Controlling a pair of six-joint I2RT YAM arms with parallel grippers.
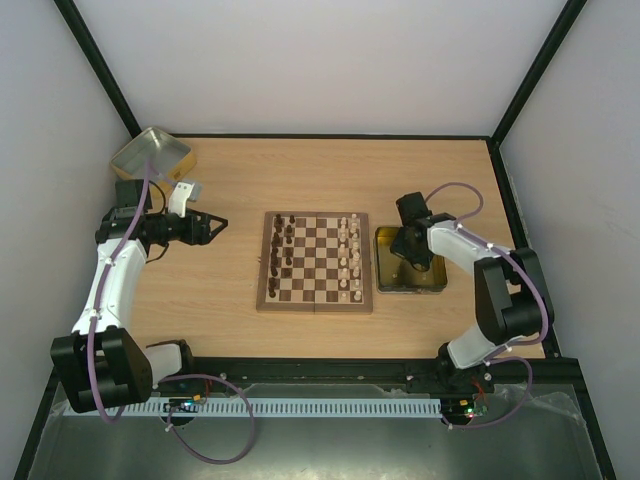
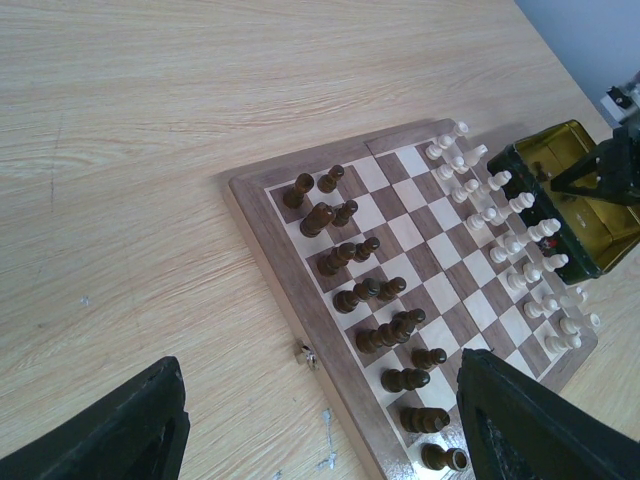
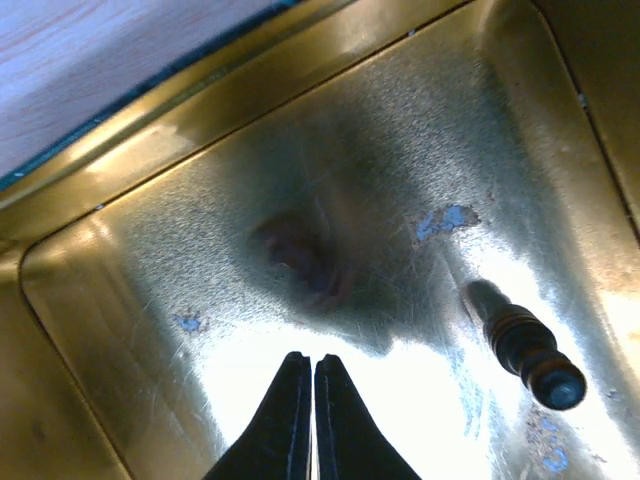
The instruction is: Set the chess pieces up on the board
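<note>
In the right wrist view my right gripper is shut over the brass tray, nothing between its fingertips. Beyond the tips, a dark chess piece [image 3: 302, 262] shows as a motion blur, outside the fingers. A second dark pawn [image 3: 530, 358] stands upright on the tray floor to the right. The chessboard [image 1: 314, 307] carries dark pieces [image 2: 385, 334] along its left side and white pieces [image 2: 508, 205] along its right. My left gripper hangs open and empty left of the board.
The brass tray [image 1: 437, 287] sits just right of the board, its walls close around my right gripper. Another metal bin [image 1: 140, 150] stands at the far left corner. Behind and in front of the board the wooden table [image 1: 320, 180] is clear.
</note>
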